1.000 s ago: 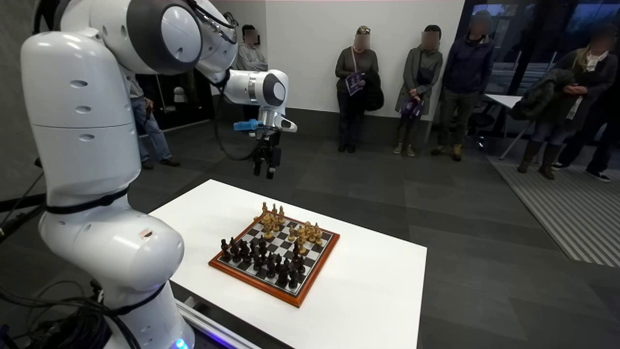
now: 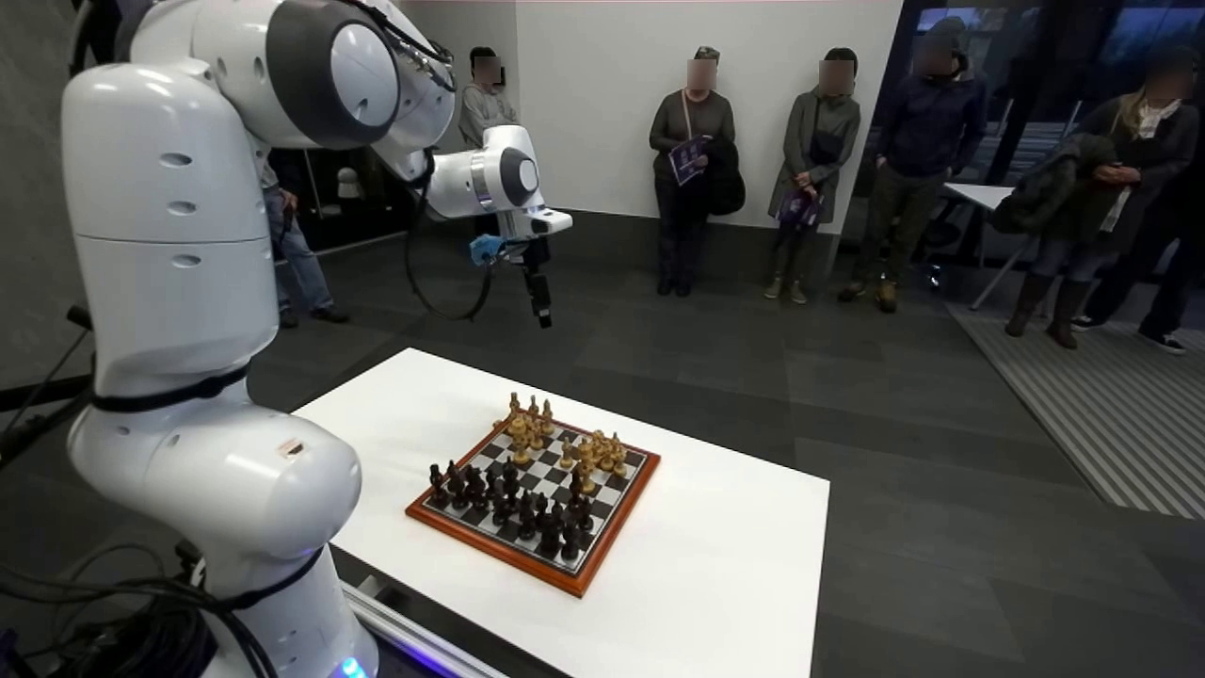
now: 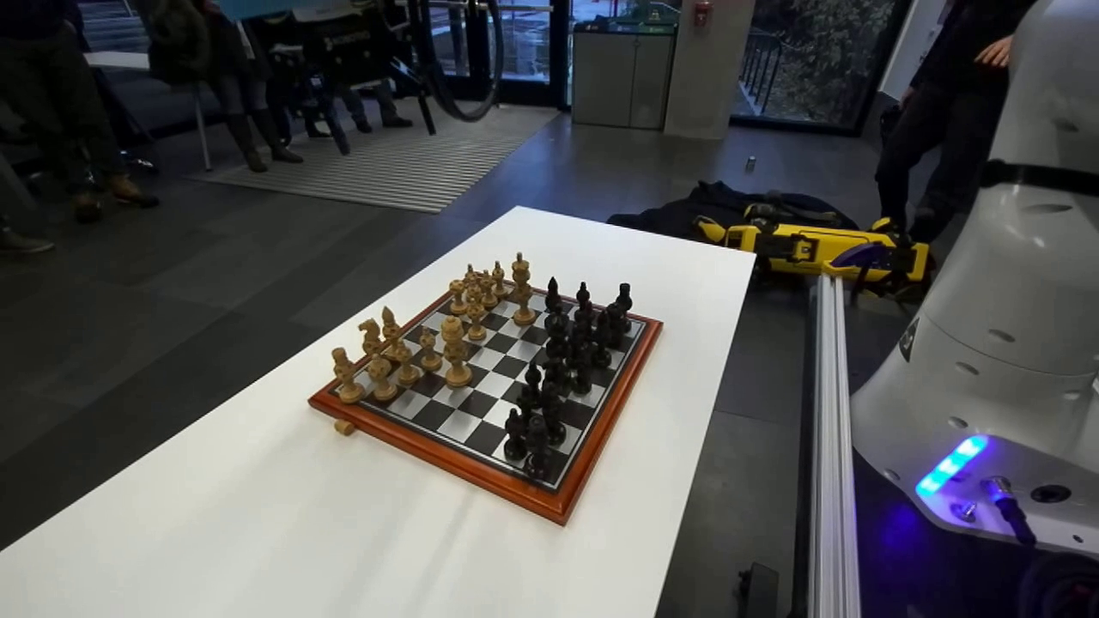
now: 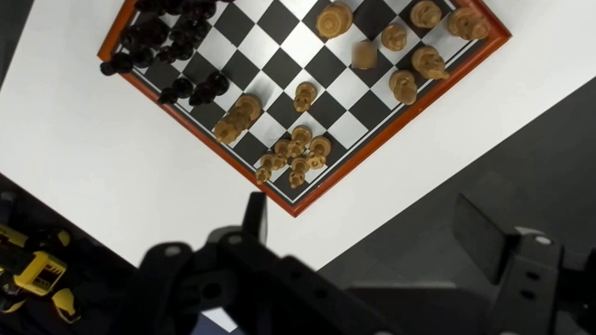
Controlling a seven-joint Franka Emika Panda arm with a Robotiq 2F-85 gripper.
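Observation:
A wooden-framed chessboard [image 2: 618,532] lies on the white table, with tan pieces [image 3: 458,355] on one side and black pieces [image 3: 556,340] on the other. High above the table, in exterior view 1, hangs my gripper [image 2: 543,318]. The wrist view shows that gripper open, its two dark fingers [image 4: 477,237] wide apart and nothing between them. A corner of the board and a cluster of tan pieces [image 4: 296,150] appear beyond the fingers there. Exterior view 2 shows the gripper.
One small tan object [image 3: 344,427] rests on the table just off the board's edge. Bare white tabletop [image 2: 723,565] surrounds the board. A yellow machine [image 3: 824,251] lies on the floor past the table. Several people stand back from it.
Over the last second my gripper has risen slightly and its wrist has turned, so the fingers now show from a different side. The board and pieces look unmoved.

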